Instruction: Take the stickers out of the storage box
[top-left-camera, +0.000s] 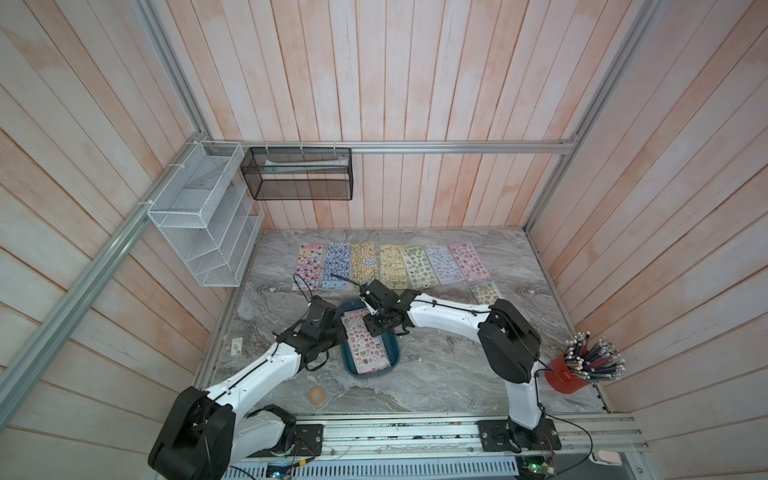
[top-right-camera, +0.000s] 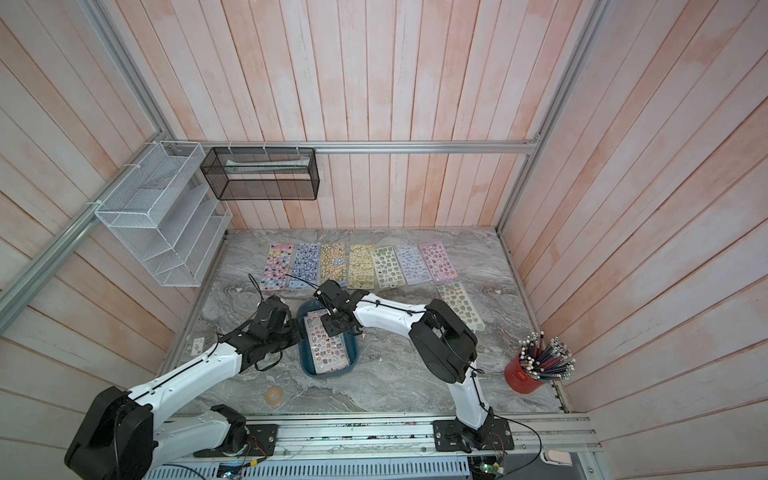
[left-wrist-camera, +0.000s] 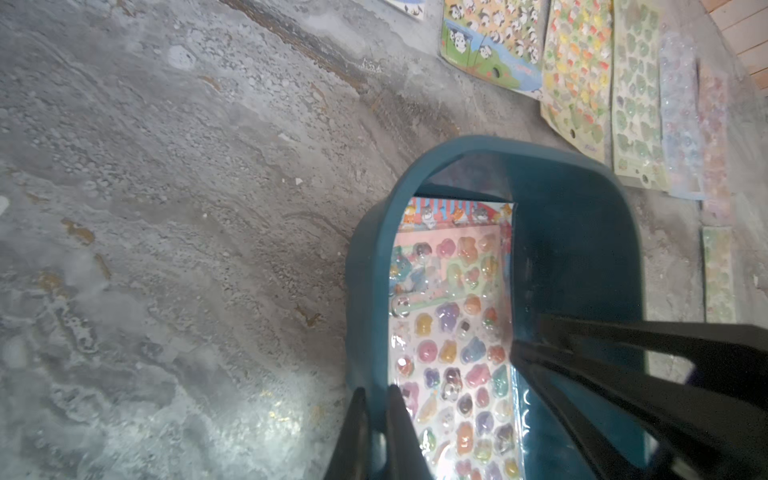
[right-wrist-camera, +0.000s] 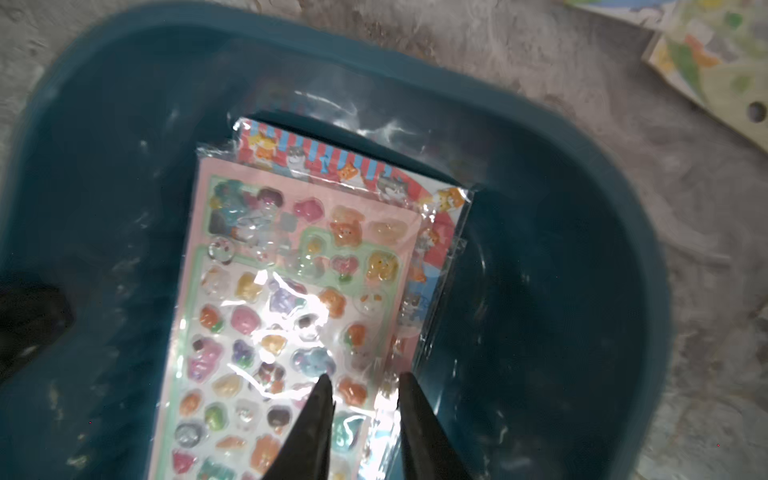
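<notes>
The teal storage box (top-left-camera: 395, 352) stands on the marbled table and holds a small stack of sticker sheets. Its top sheet (right-wrist-camera: 240, 336) has a pink border and puffy animals; a red-and-blue striped sheet (right-wrist-camera: 320, 160) peeks out beneath at the far and right edges. On the box's left wall, my left gripper is shut on the rim. Inside the box, my right gripper is part open over the top sheet's right edge. A gap shows between its fingertips, and I cannot tell whether they touch the sheet.
Several sticker sheets (top-left-camera: 416, 266) lie in a row behind the box, with another sheet (top-right-camera: 460, 305) right of it, partly hidden in the top left view. A red pen bucket (top-left-camera: 562, 377) stands far right; a tape roll (top-left-camera: 317, 395) lies in front. The table's right middle is clear.
</notes>
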